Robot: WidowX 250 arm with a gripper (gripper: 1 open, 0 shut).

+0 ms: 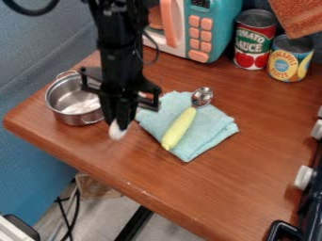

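Observation:
My black gripper (pixel 117 118) hangs low over the wooden table, just right of a steel pot (pixel 70 105). A small white object (pixel 117 132) is at its fingertips; whether it is held I cannot tell. A light blue cloth (pixel 208 139) lies to the right, with a metal spoon with a pale yellow handle (pixel 202 96) on it.
A teal toy microwave (pixel 198 28), a tomato sauce can (pixel 253 42) and a yellow-label can (pixel 289 61) stand at the back. A black stove-like object (pixel 302 212) lines the right edge. The front of the table is clear.

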